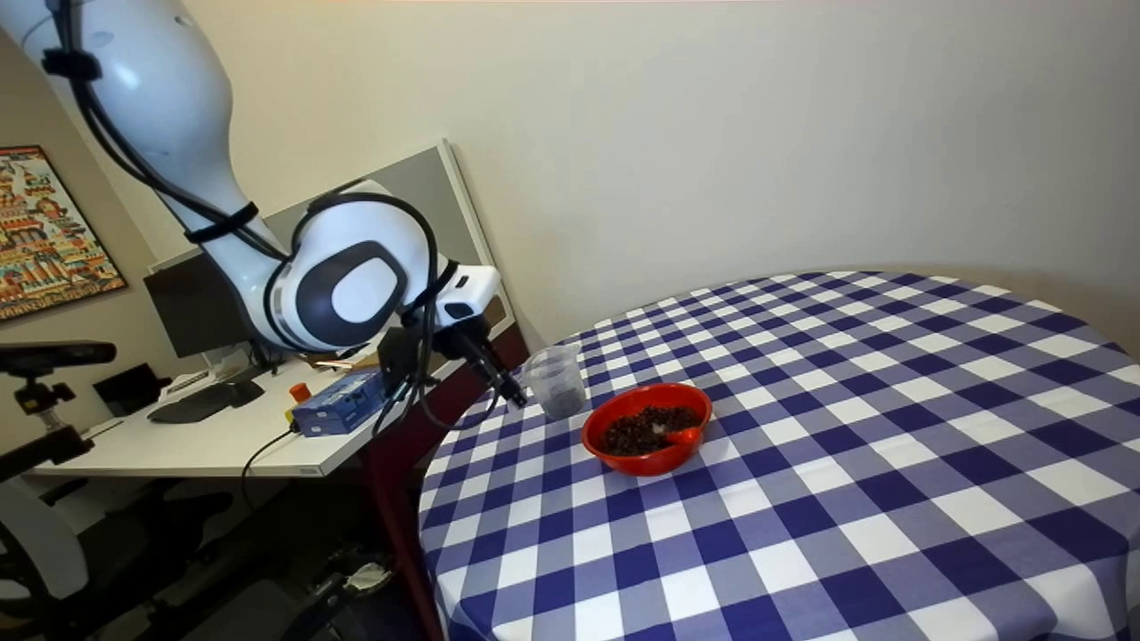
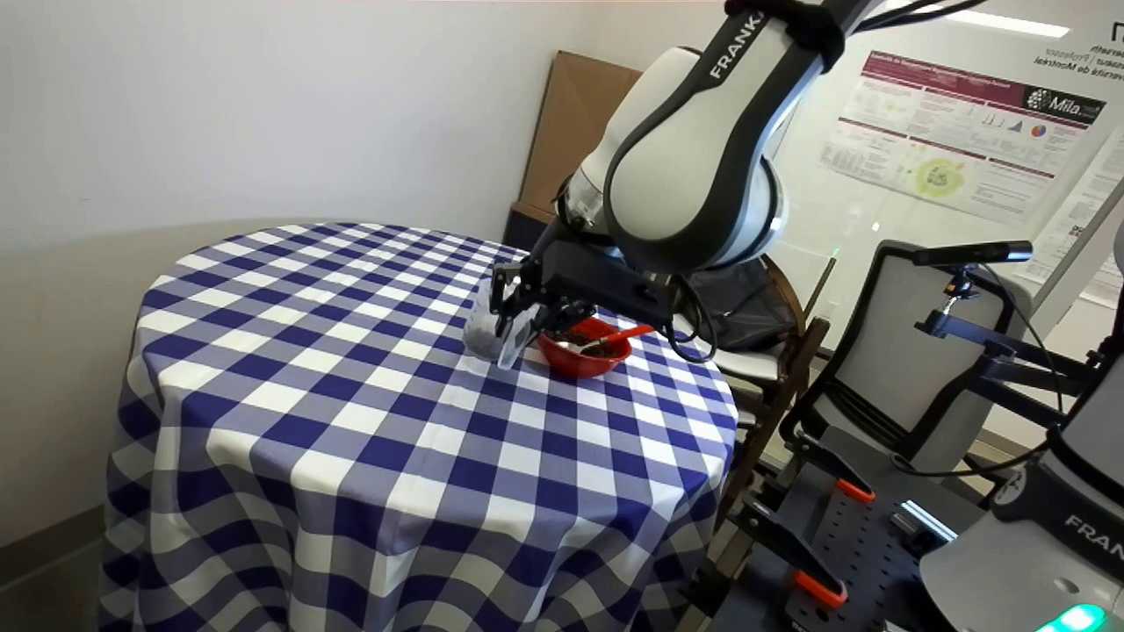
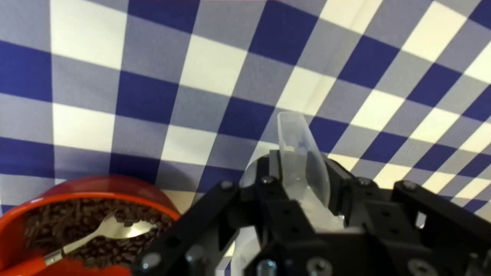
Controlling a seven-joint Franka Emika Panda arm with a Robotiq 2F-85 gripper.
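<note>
A clear plastic cup with a handle [image 1: 557,385] is held by my gripper [image 1: 513,395], left of the red bowl in exterior view 1. In the wrist view, the cup's translucent handle [image 3: 293,140] lies between the black fingers of my gripper, which hide much of the cup. Exterior view 2 shows the cup [image 2: 482,330] beside the bowl, partly behind the gripper [image 2: 507,305]. Dark beans [image 3: 96,216] fill part of the red bowl [image 1: 652,465]. A spoon with a red handle [image 3: 115,228] rests on the beans.
A blue-and-white checked cloth [image 1: 855,427] covers the round table, with wide free room beyond the bowl. The cup is near the table's left side in exterior view 1. A white desk with a blue box [image 1: 339,404] stands past that edge.
</note>
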